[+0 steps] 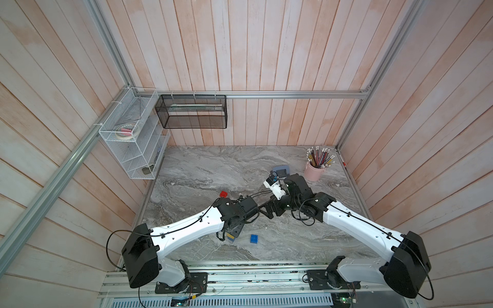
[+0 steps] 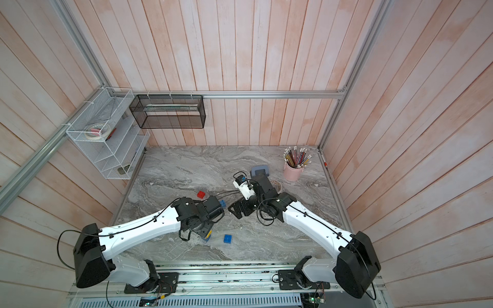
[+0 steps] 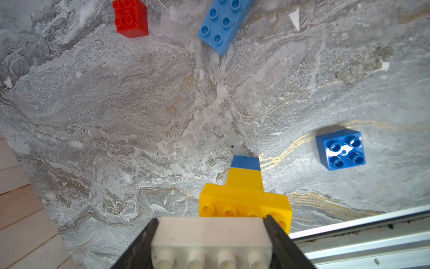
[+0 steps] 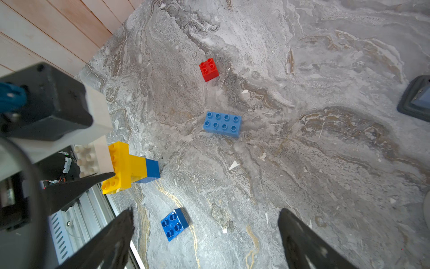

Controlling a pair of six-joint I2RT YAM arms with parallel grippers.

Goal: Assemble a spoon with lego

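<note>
In the left wrist view my left gripper is shut on a white brick. Against it is a wide yellow brick, followed by a narrower yellow brick and a blue end brick. They look joined in one line. The right wrist view shows this stack from the side; whether its blue end touches the table cannot be told. My right gripper stands open, its fingers far apart with only tabletop and a dark blue brick visible between them. A light blue eight-stud brick lies loose on the table beyond it.
A small red brick and a dark blue four-stud brick lie loose on the marble table. Both arms are close together mid-table. A pink pencil cup stands back right; the back left surface is clear.
</note>
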